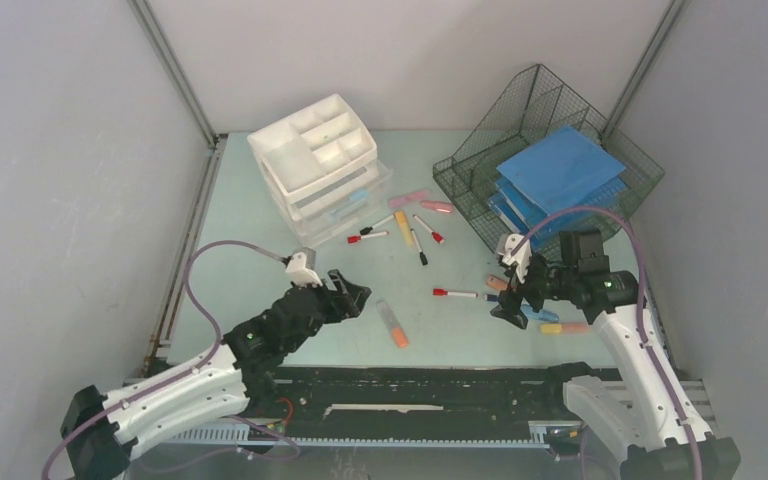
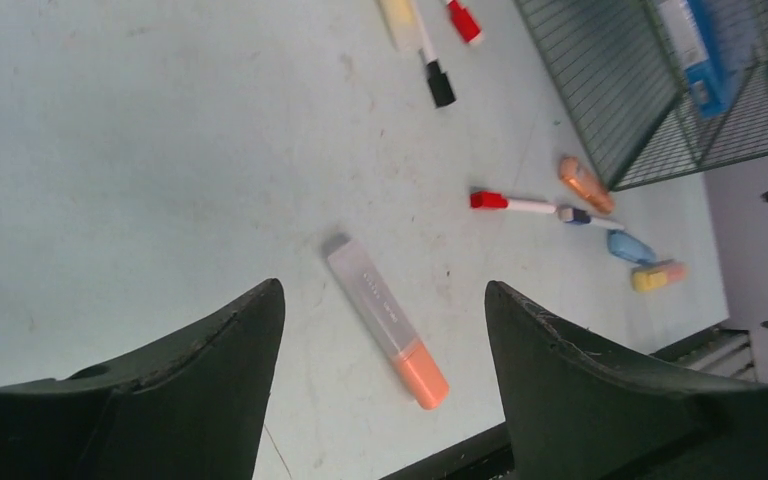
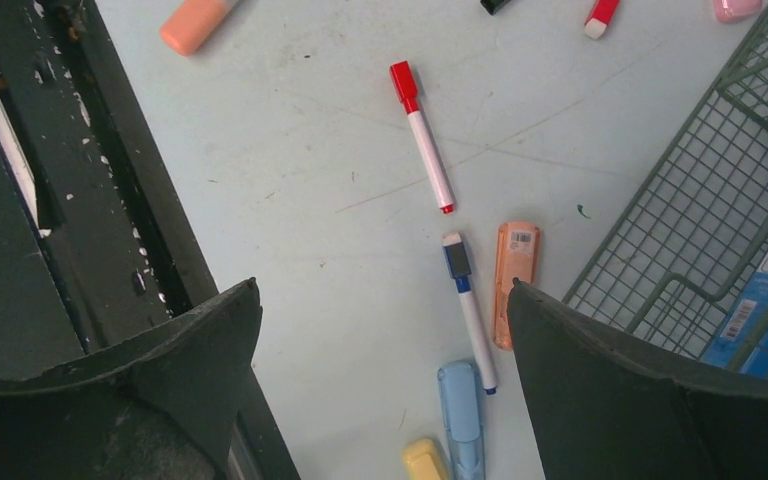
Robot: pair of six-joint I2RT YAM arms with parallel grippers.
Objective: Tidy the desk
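My left gripper hangs open over a clear-and-orange case [image 2: 380, 310], nothing between its fingers. My right gripper is open above a blue-capped marker [image 3: 472, 320], an orange case [image 3: 515, 260], a blue case [image 3: 460, 420] and a yellow case [image 3: 423, 458]. A red-capped marker [image 3: 425, 150] lies left of these. More markers and pink and yellow cases [image 1: 404, 228] are grouped beside the white drawer organizer [image 1: 295, 135], which has clear drawers below.
A wire mesh basket [image 1: 480, 160] holding blue folders [image 1: 555, 165] fills the back right. The desk's left strip and middle front are mostly free. The dark front edge [image 1: 400, 385] runs below both arms.
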